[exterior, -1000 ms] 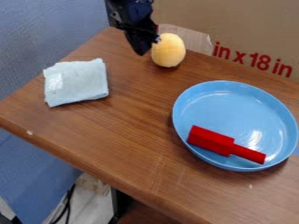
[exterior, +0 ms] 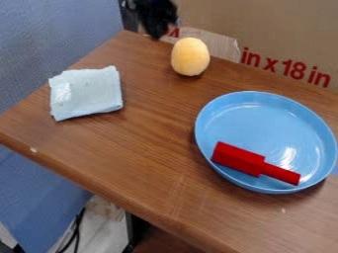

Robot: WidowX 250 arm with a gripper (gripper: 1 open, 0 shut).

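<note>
A dark gripper [exterior: 156,25] is at the top edge, mostly out of view and blurred; whether it is open or shut cannot be made out. Below and right of it, an oval yellow object [exterior: 191,56] rests on the wooden table. A light folded cloth [exterior: 85,93] lies at the left. On the right is a blue plate [exterior: 271,124] with a red object [exterior: 246,161] with a narrower handle lying on its lower part.
The middle and lower left of the wooden table [exterior: 145,168] are clear. A cardboard box [exterior: 284,40] stands along the back. Past the left table edge is a blue surface with cables below.
The gripper has moved up, largely out of the view, away from the yellow object. The objects on the table look unmoved.
</note>
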